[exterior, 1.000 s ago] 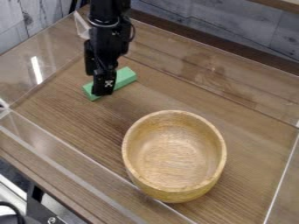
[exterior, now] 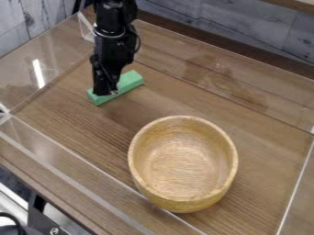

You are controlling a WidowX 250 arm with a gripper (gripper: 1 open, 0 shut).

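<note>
A flat green rectangular object (exterior: pixel 121 86) lies diagonally on the wooden table at the upper left of the view. My black gripper (exterior: pixel 102 78) reaches down from the top to its left end and partly covers it. The fingers look close together, and whether anything is between them cannot be made out. A large tan round bowl (exterior: pixel 182 161) stands in the lower middle.
The wooden table (exterior: pixel 245 92) is clear to the right of the green object and around the bowl. Grey walls (exterior: pixel 258 27) border it at the back. Cables show at the lower left edge.
My gripper has narrowed over the green object's left end. The green object and the bowl look unmoved.
</note>
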